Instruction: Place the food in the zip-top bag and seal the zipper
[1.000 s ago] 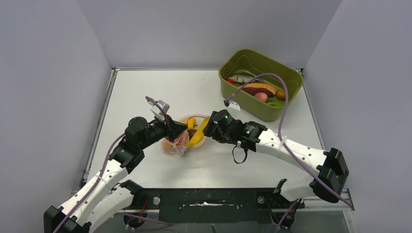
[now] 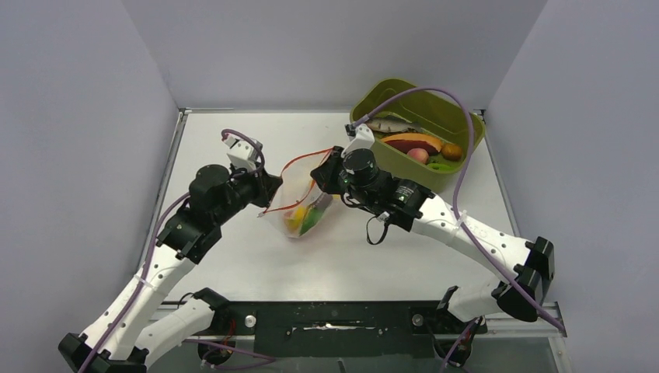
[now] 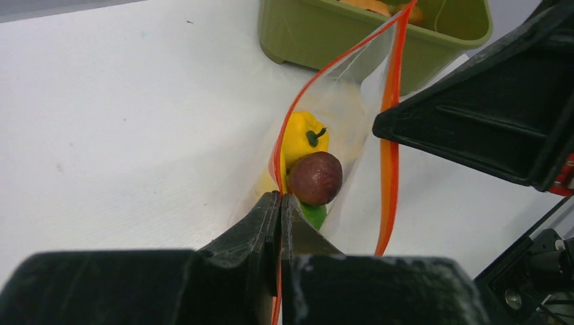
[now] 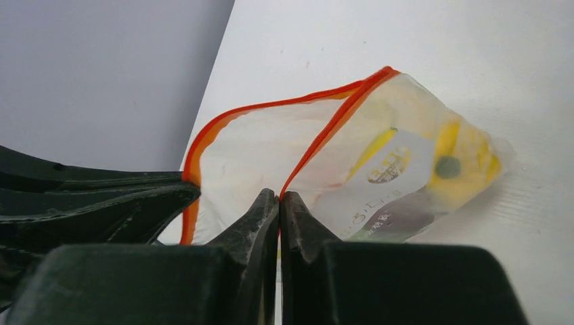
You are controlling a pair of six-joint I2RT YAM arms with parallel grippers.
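Note:
A clear zip bag with an orange-red rim hangs stretched between both grippers, its mouth parted. My left gripper is shut on one stretch of the bag's rim, and my right gripper is shut on the opposite side. Inside the bag lie a yellow pepper, a dark round purple-brown item and something green. Yellow and purple shapes show through the printed side of the bag. In the top view both fingertips are partly hidden by the gripper bodies.
At the back right stands a green bin holding a fish, a sweet potato, an orange fruit and other food. The white table is clear around the bag.
Both grippers have moved toward the back and drawn the rim with them, slightly apart. The bag's mouth is stretched taller, and the food sits lower inside, with the banana no longer plainly visible.

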